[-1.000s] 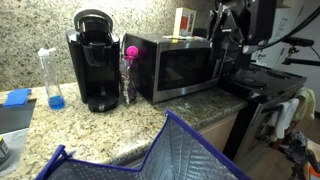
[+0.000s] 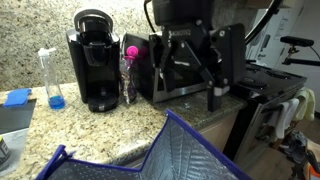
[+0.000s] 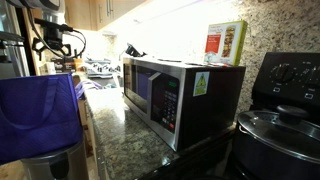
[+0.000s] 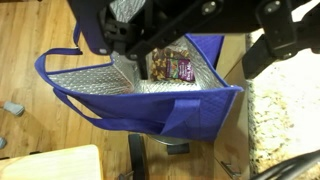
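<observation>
Near the camera in exterior view 1, my black gripper (image 2: 188, 88) hangs pointing down above the blue bag (image 2: 185, 150). Its fingers stand apart with nothing visible between them, and exterior view 2 also shows the gripper (image 3: 60, 52) spread above the blue bag (image 3: 40, 118). From the wrist, the bag (image 4: 185, 119) is open below me, with a silvery quilted lining. A purple and brown snack packet (image 4: 172, 67) shows inside the bag's mouth, partly covered by the dark gripper parts.
A microwave (image 3: 165, 100) stands on the counter (image 2: 100, 130), with a black coffee maker (image 2: 95, 62) and a bottle of blue liquid (image 2: 52, 85) further left. A pot (image 3: 280, 140) is on the stove. Wooden floor (image 4: 30, 65) surrounds the bag.
My gripper has come from the right of the microwave toward the camera and left, and now looms larger above the bag. The bag and counter objects look unchanged.
</observation>
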